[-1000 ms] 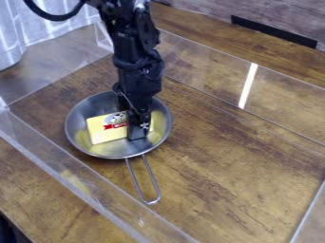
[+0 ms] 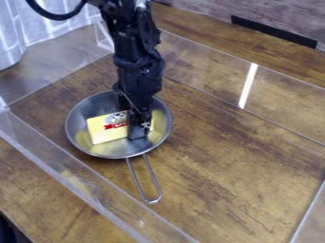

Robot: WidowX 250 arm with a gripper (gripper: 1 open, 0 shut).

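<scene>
A small metal pan [image 2: 89,139] with a long wire handle [image 2: 148,185] pointing toward the front sits on the wooden table. In it lies a pale yellow box [image 2: 105,131] with red and white printing. My black gripper [image 2: 137,123] reaches down into the pan at the box's right part, its fingertips low by a dark piece there. It looks shut on the box, though the fingers are dark and partly hide what is between them.
Clear plastic walls border the wooden table [image 2: 229,171] at left, back and right. A white curtain hangs at the back left. The table right of the pan is clear.
</scene>
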